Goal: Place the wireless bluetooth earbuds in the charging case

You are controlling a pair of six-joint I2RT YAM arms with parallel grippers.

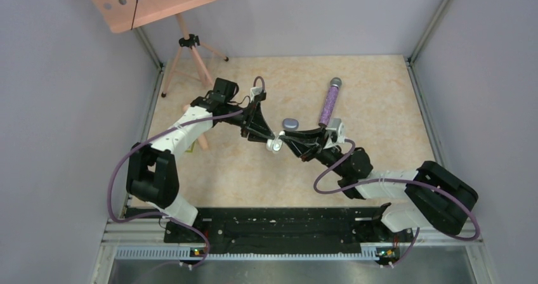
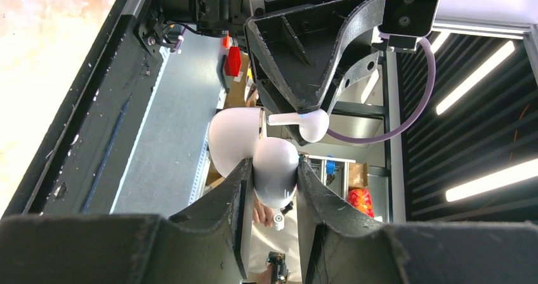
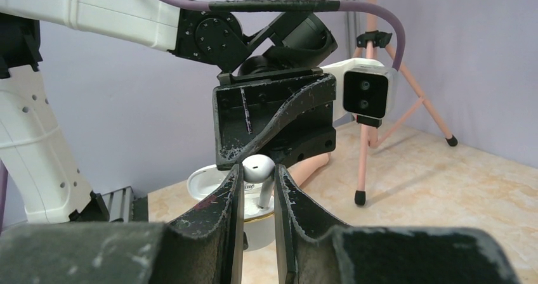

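The white charging case [image 3: 257, 236] has its lid [image 3: 206, 181] raised, and my left gripper is shut on it above the table. One white earbud [image 2: 312, 125] is between the fingertips of my right gripper, its rounded head filling the gap between them. Whether those fingers grip it or only stand beside it, I cannot tell. In the right wrist view its stem [image 3: 266, 192] points down toward the case's inside. From the left wrist view the stem's tip is close to the case's mouth; whether it sits in a slot is unclear.
A grey-blue oval object [image 1: 290, 123] lies on the table just behind the grippers. Beyond it is a purple glittery microphone [image 1: 330, 101]. A pink tripod [image 1: 198, 65] stands at the back left. The table's front middle is clear.
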